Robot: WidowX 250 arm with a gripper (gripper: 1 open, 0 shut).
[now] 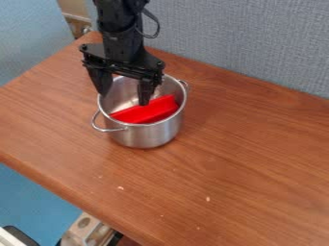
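Note:
A steel pot point(144, 135) with two wire handles stands on the wooden table, left of centre. Inside it lies a red elongated object point(148, 112), slanting up to the right. My black gripper point(122, 86) hangs over the pot's back part, its fingers wide open, one toward the pot's left rim and the other down by the red object's upper side. Nothing shows held between them.
The wooden table point(251, 173) is clear to the right and in front of the pot. A grey padded wall point(251, 43) rises behind it. The table's left edge drops to a blue surface at lower left.

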